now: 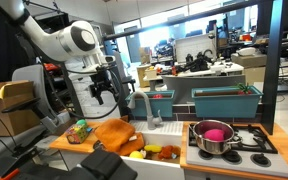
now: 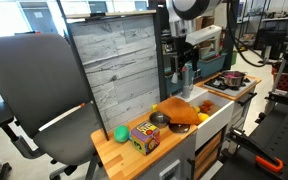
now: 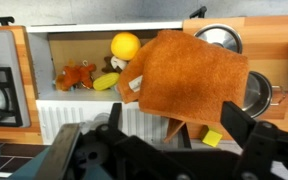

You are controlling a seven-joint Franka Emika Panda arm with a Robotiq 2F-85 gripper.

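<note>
An orange cloth (image 3: 194, 75) lies spread over the right part of the sink and the wooden counter beside it. My gripper is open above it, with the cloth below and nothing between the fingers. In exterior view 1 the gripper (image 1: 101, 92) hangs clear of the cloth (image 1: 114, 132). Inside the sink (image 3: 79, 50), left of the cloth, are a yellow ball (image 3: 126, 45), an orange toy (image 3: 76, 78) and a yellow banana-like toy (image 3: 106, 80). The cloth hides whatever is beneath it.
Metal pans (image 3: 259, 93) and a yellow block (image 3: 212, 138) lie right of the cloth. A tap (image 1: 144, 105) rises behind the sink. A pot (image 1: 214, 146) with a pink thing in it stands on the stove (image 1: 249, 158). A coloured box (image 2: 144, 136) sits at the counter's end.
</note>
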